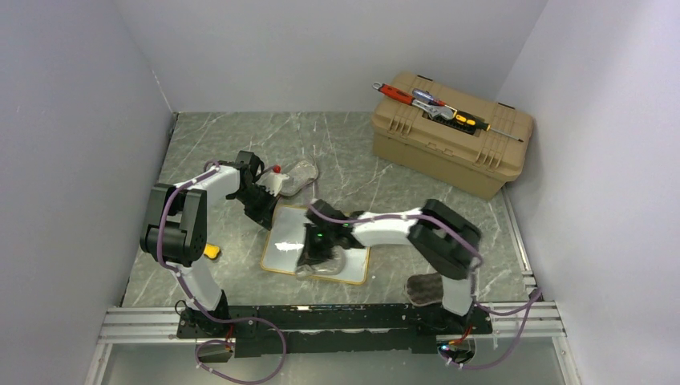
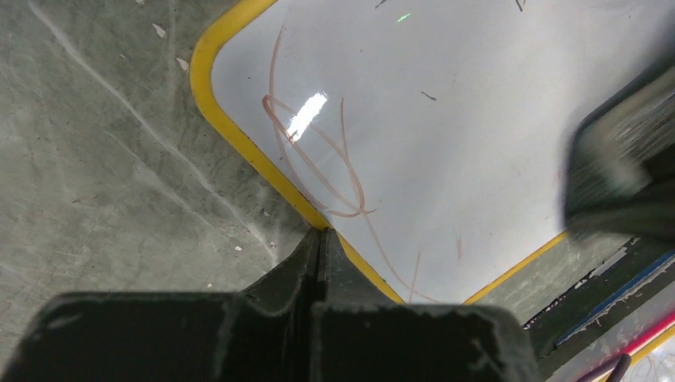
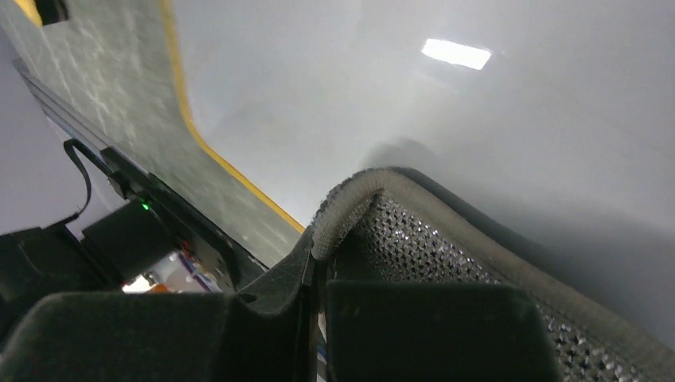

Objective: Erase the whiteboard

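The whiteboard (image 1: 285,239) lies on the grey surface with faint reddish scribbles and short dark marks on it (image 2: 354,191). My left gripper is shut at its yellow left edge (image 2: 263,163), nothing visible between its fingers. My right gripper (image 1: 309,253) is shut on a grey mesh pad (image 3: 422,235), which is over the lower part of the board and partly hidden by the arm. In the left wrist view the right gripper is a dark blur at the right.
A tan toolbox (image 1: 449,152) with tools stands at the back right. Another pad (image 1: 301,176) lies behind the board, a dark pad (image 1: 431,287) at front right, a yellow object (image 1: 211,250) at left. The back middle is clear.
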